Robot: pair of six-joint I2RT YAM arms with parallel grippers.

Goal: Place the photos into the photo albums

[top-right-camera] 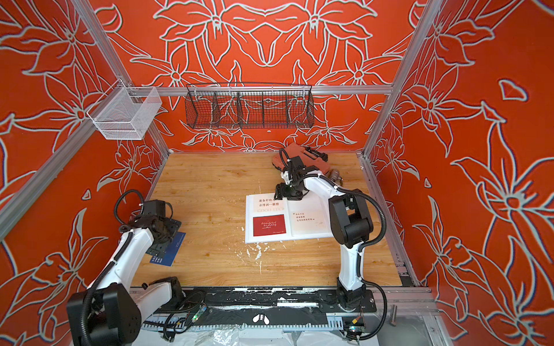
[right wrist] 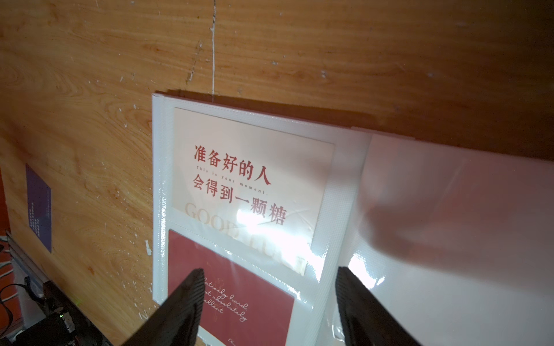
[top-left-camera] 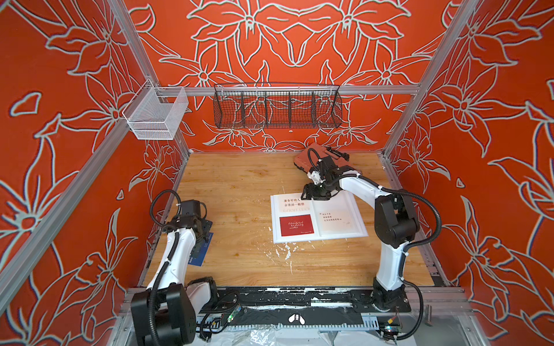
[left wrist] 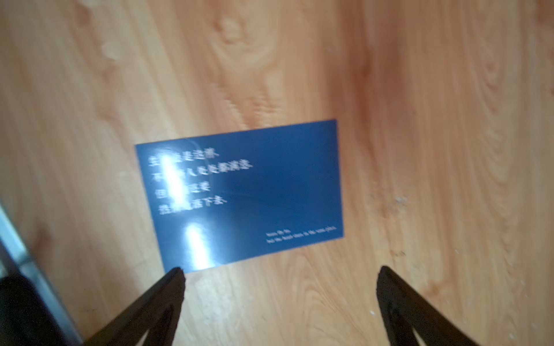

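A blue printed card [left wrist: 248,196] lies on the wooden table at the left, below my open left gripper, which holds nothing. The open album [right wrist: 438,213] lies right of centre, with a cream card [right wrist: 248,167] and a red card [right wrist: 230,282] in its left page's pockets; another cream card [top-left-camera: 340,225] shows on the right page. My right gripper stands open and empty over the album's upper part.
An orange bag [top-left-camera: 305,156] with dark items lies behind the right arm at the back right. Wire baskets [top-left-camera: 277,109] hang on the rails. The table's middle and back left are clear, apart from white scuff marks near the album.
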